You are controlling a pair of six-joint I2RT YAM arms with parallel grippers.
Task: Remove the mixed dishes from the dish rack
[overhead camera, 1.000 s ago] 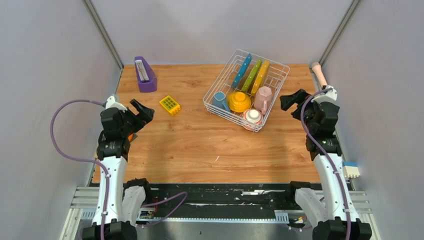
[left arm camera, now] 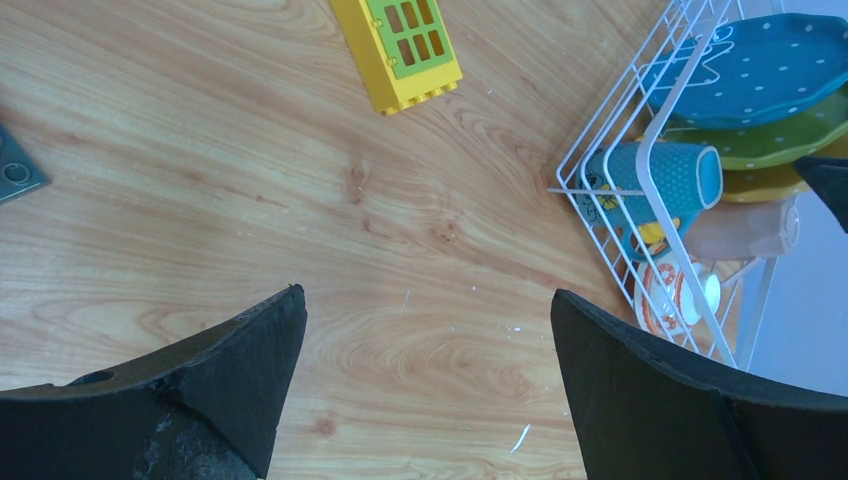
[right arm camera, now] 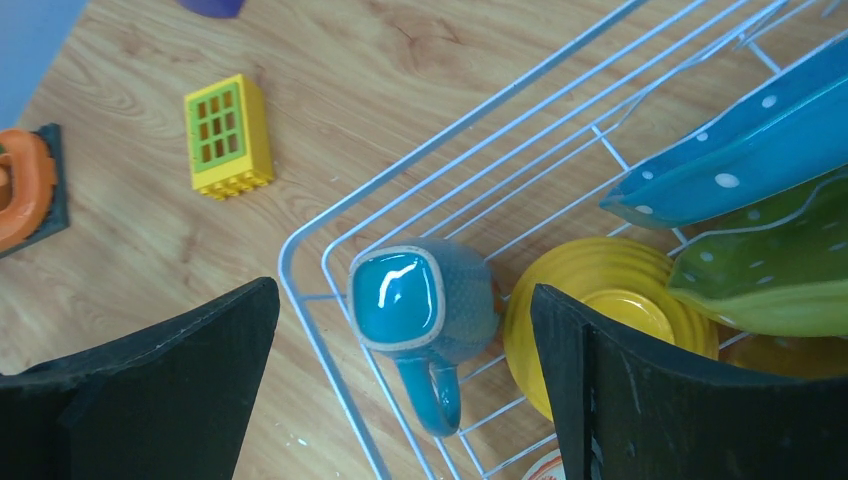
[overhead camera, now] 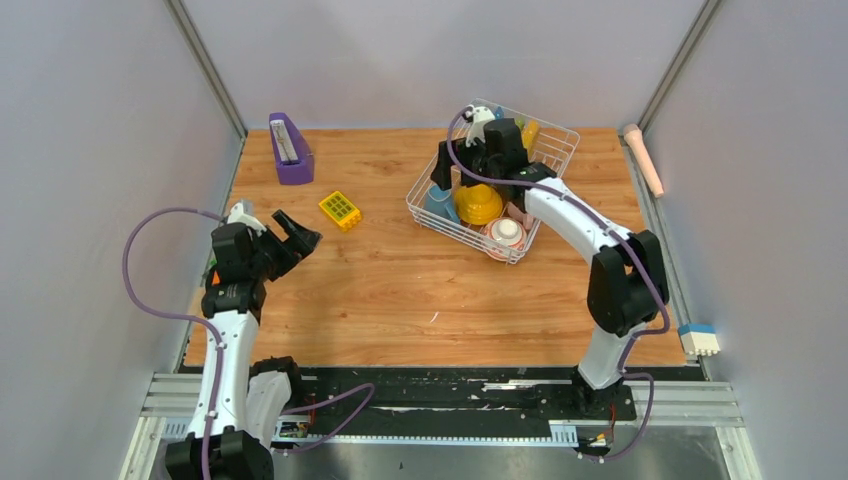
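The white wire dish rack stands at the back right of the table. Above it hovers my right gripper, open and empty. In the right wrist view a blue mug lies between the lines of its fingers, below them. A yellow bowl, blue plate and green plate are beside it in the rack. The pink mug and white-and-red bowl sit at the near side. My left gripper is open and empty over the left of the table.
A yellow block with a green grid lies left of the rack. Farther back stands a purple metronome-like object. A peach-coloured rod and a blue-and-white block are at the right edge. The front middle is clear.
My right arm has swung left from beside the rack to above it, covering part of the plates. The left gripper has shifted slightly right. The dishes appear unmoved.
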